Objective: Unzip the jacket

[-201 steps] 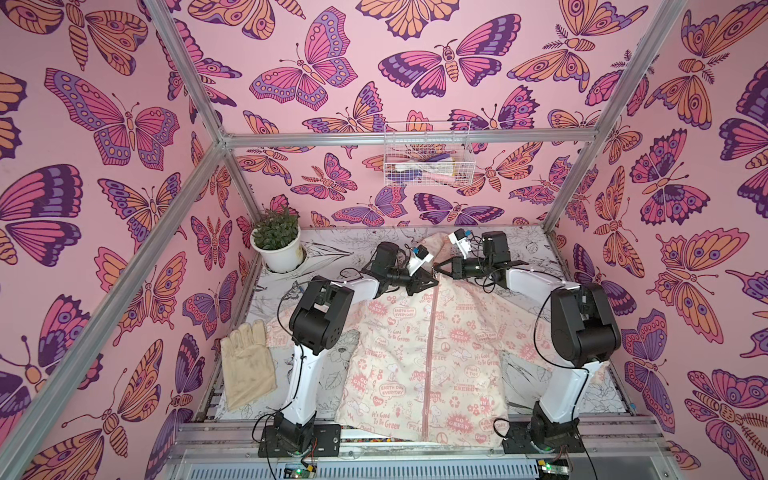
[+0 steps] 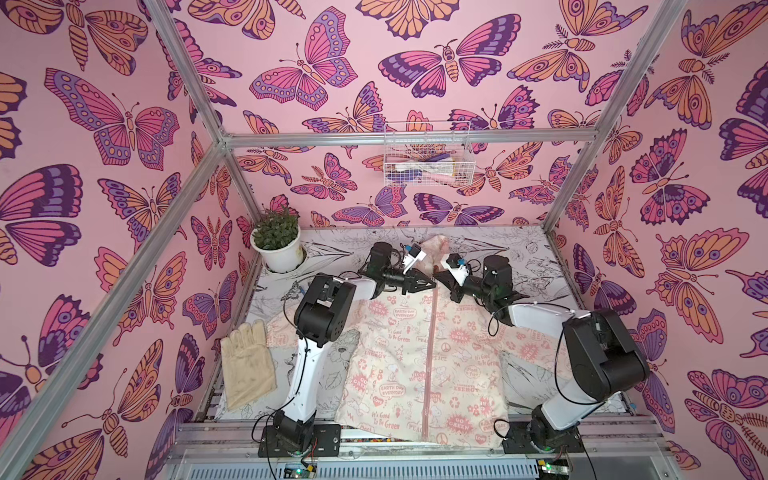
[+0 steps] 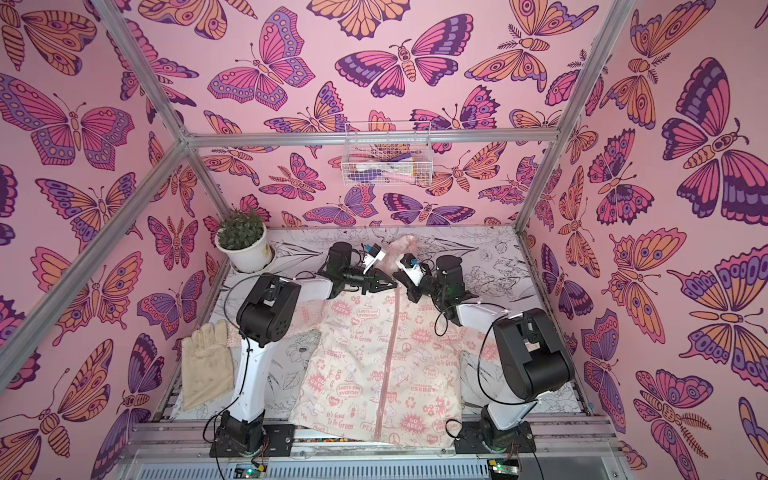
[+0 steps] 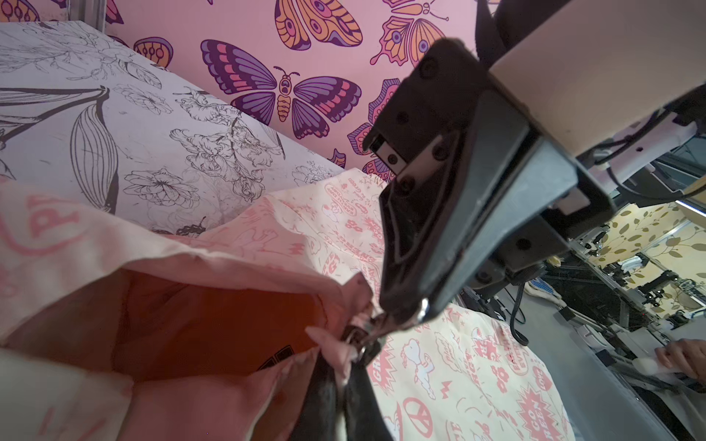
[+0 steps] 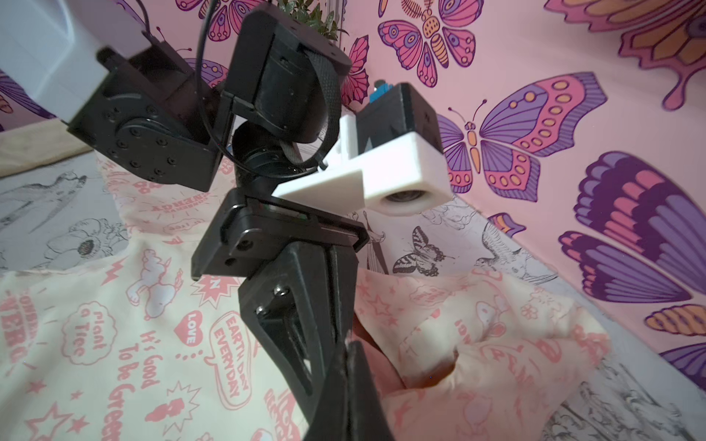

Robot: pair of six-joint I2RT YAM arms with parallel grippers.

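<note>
A cream jacket [image 2: 392,360] with pink print lies front side up, its pink zipper line [image 2: 430,360] running down the middle. In the left wrist view, pink cloth at the collar [image 4: 338,352] is pinched between the tips of my shut left gripper; the neck opening gapes beside it. My right gripper is shut at the top of the zipper, close to the left one. A small metal zipper slider [image 4: 359,336] shows at its tips in the left wrist view. Whether the pull tab is between the right fingers is hidden.
Tan gloves [image 2: 248,364] lie at the left edge of the table. A potted plant [image 2: 277,240] stands at the back left, and a wire basket [image 2: 429,168] hangs on the back wall. Both arms reach in over the jacket's sleeves.
My right arm's elbow has swung right and toward the front, and its wrist has tilted so the gripper angles differently at the collar. The left arm has barely moved.
</note>
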